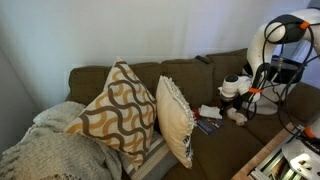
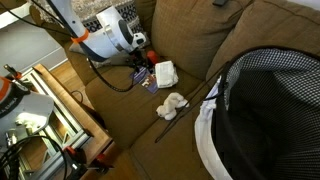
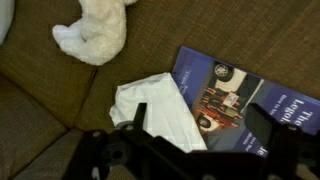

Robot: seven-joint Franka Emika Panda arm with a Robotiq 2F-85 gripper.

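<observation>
My gripper is open above the couch seat, its fingers apart with nothing held between them. Below it in the wrist view lie a folded white cloth (image 3: 160, 108) and a blue book (image 3: 275, 105) with a vehicle on its cover; the cloth lies against the book's left side. A white plush toy (image 3: 95, 30) rests on the brown seat at upper left, clear of the fingers. From the second exterior view, the cloth (image 2: 167, 74) and plush toy (image 2: 172, 105) sit to the right of the arm. The arm partly hides the book there.
A black mesh basket (image 2: 265, 110) with a white lining stands on the couch to the right. Patterned pillow (image 1: 118, 110) and cream pillow (image 1: 175, 120) lean on the backrest at left, beside a grey blanket (image 1: 60, 155). Bare seat (image 1: 215, 150) lies in front of the cloth.
</observation>
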